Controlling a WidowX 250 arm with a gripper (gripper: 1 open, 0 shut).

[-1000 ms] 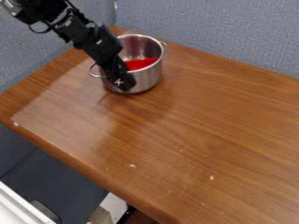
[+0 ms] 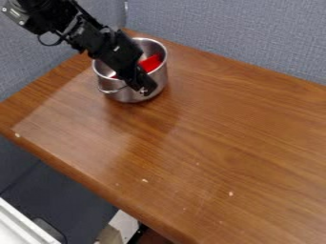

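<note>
A steel pot [image 2: 118, 90] with a thin handle sits at the back left of the wooden table, with something red [image 2: 152, 63] inside it. The black gripper [image 2: 137, 84] reaches down from the upper left over the pot's front rim and partly hides it. Whether its fingers are shut on the pot cannot be made out.
The wooden table [image 2: 216, 152] is bare to the right and front. Grey padded walls stand behind and to the left. A white object [image 2: 19, 227] lies off the table at the lower left.
The pot has shifted left, toward the table's left edge, over the last second. The red item is more covered by the gripper.
</note>
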